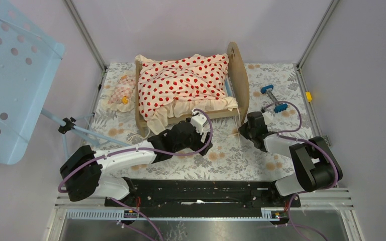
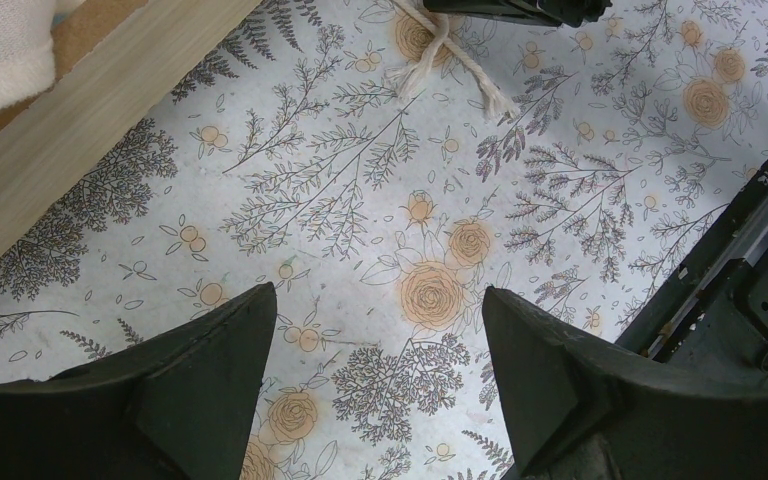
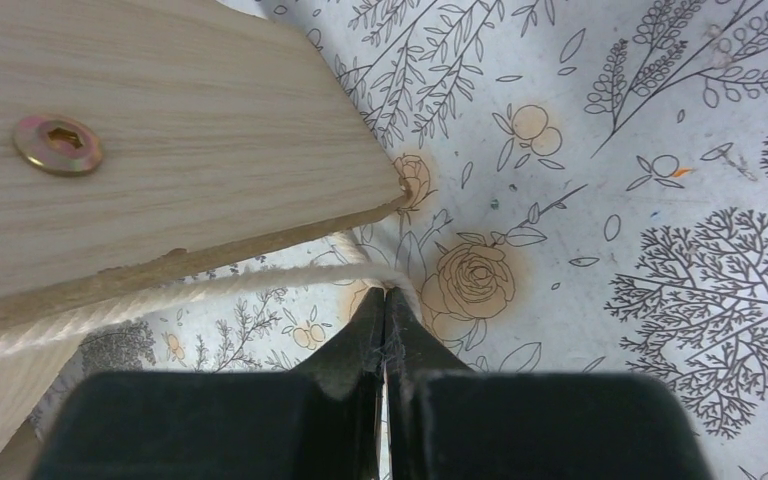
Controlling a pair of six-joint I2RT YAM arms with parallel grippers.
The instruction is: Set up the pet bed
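Note:
The wooden pet bed (image 1: 238, 75) holds a white cushion with red strawberries (image 1: 181, 80) and a ruffled edge. My right gripper (image 1: 241, 131) is at the bed's front right corner, shut on a cream cord (image 3: 210, 285) that bends at its fingertips and runs along the wooden edge (image 3: 210, 150). My left gripper hangs open over the floral mat in front of the bed, nothing between its fingers; loose cord ends (image 2: 460, 70) lie farther off in its view.
A blue dumbbell-shaped object (image 1: 269, 90) lies at the right, a small ruffled cloth item (image 1: 118, 95) at the left. A light-blue perforated panel (image 1: 15, 90) on a stand fills the far left. The front middle of the mat is fairly clear.

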